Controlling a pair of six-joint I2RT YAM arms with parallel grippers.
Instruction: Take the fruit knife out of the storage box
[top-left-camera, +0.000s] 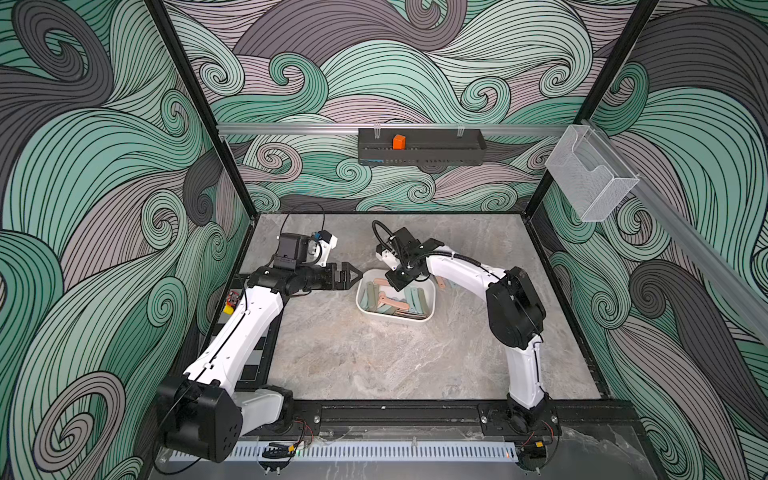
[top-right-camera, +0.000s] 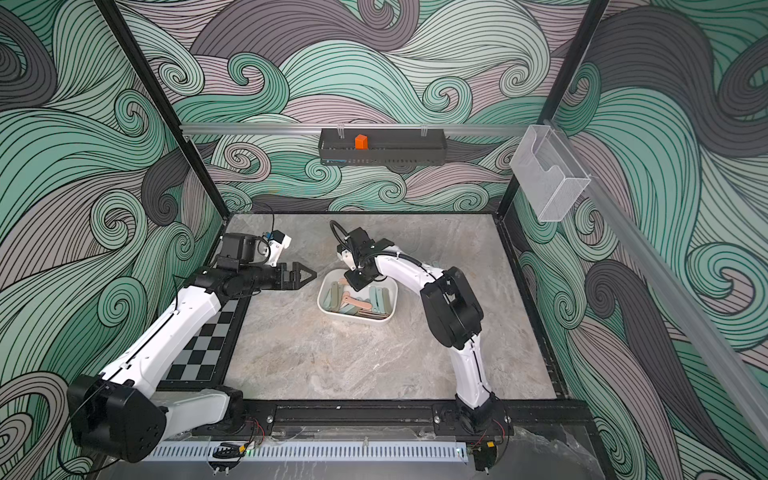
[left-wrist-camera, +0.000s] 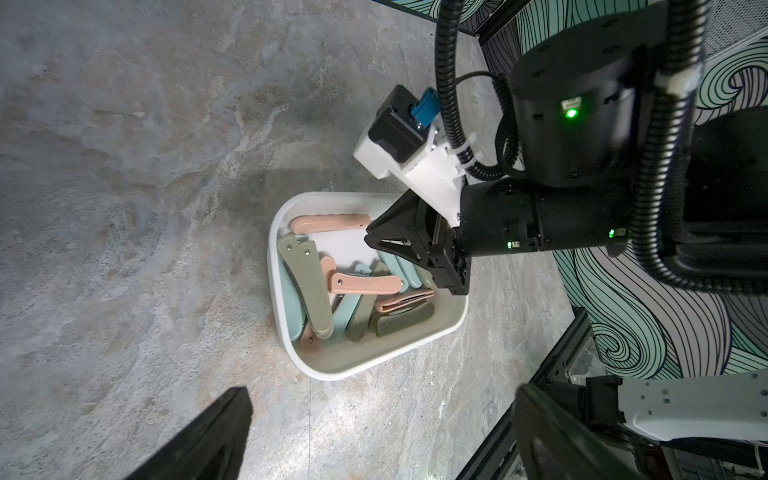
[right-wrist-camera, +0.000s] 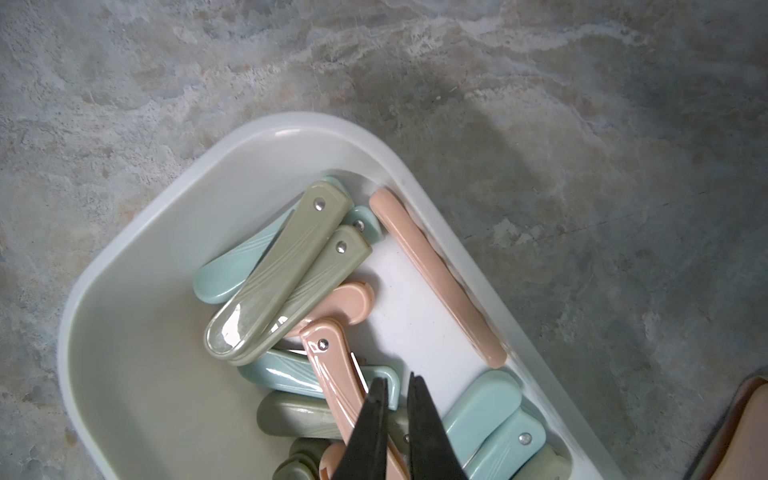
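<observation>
The white storage box (left-wrist-camera: 280, 288) stands on the table, holding several folding fruit knives. A pink knife (left-wrist-camera: 364, 284) lies across the middle of the pile, and another pink one (right-wrist-camera: 438, 280) lies along the wall. Green knives (right-wrist-camera: 280, 272) and teal knives (right-wrist-camera: 484, 408) surround them. My right gripper is over the box, its fingertips a little apart. The middle pink knife passes beneath its left finger in the right wrist view; nothing shows gripped. My left gripper stands open and empty, left of the box in the top left view.
Another pink knife (top-left-camera: 441, 283) lies on the table just right of the box. A checkered board (top-right-camera: 209, 344) lies at the left edge. The table's front area (top-left-camera: 384, 360) is clear.
</observation>
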